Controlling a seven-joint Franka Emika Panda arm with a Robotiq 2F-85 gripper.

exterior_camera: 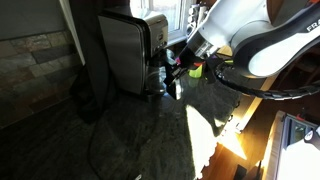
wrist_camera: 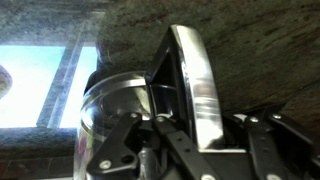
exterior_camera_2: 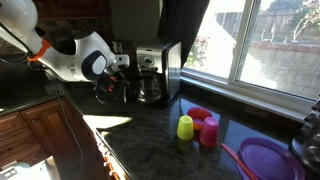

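Observation:
The wrist view shows a glass carafe [wrist_camera: 112,98] with a black handle [wrist_camera: 170,68] faced by a silver strip [wrist_camera: 199,85]. My gripper is shut on that handle, its dark fingers to either side. Behind it, in exterior view 2, stands a black and silver coffee maker [exterior_camera_2: 150,52]. The carafe [exterior_camera_2: 151,91] is at the machine's lower front, and my gripper [exterior_camera_2: 122,86] reaches it from the left. Whether the carafe's base touches anything cannot be made out. In exterior view 1 the gripper [exterior_camera: 176,78] is small and dark beside the machine.
Right of the machine on the dark counter [exterior_camera_2: 190,155] are a yellow-green cup [exterior_camera_2: 185,127], a pink cup [exterior_camera_2: 209,131], a red bowl [exterior_camera_2: 198,114] and a purple plate [exterior_camera_2: 270,158]. The window [exterior_camera_2: 265,45] lies behind. Open counter [exterior_camera: 150,140] extends in front of the machine.

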